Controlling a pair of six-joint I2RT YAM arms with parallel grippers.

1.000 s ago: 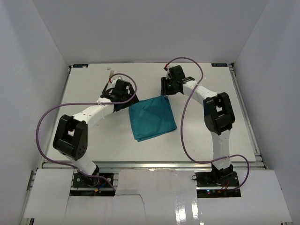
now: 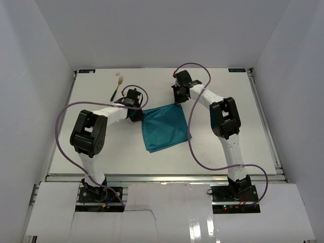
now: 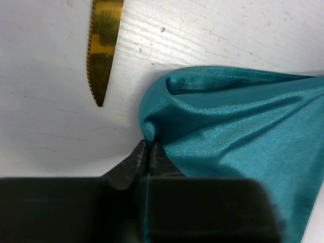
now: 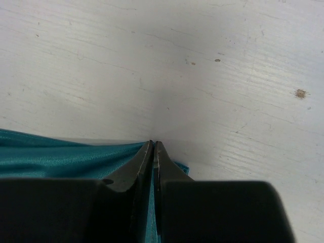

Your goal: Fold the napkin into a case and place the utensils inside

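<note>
The teal napkin (image 2: 164,129) lies folded on the white table, its far edge running between my two grippers. At its far-left corner, my left gripper has its fingertips close together on the bunched fabric (image 3: 202,111). At the far-right corner my right gripper is shut on the napkin's edge (image 4: 71,157). A gold knife (image 3: 104,45) lies just beyond the left corner in the left wrist view. A fork (image 2: 119,83) and other utensils lie at the table's back left in the top view.
The table (image 2: 228,152) is clear in front of and to the right of the napkin. Grey walls border it at the back and sides.
Both grippers have moved onto the napkin's far corners, the right one moving left and the left arm shifting right. The left fingertips look closer together.
</note>
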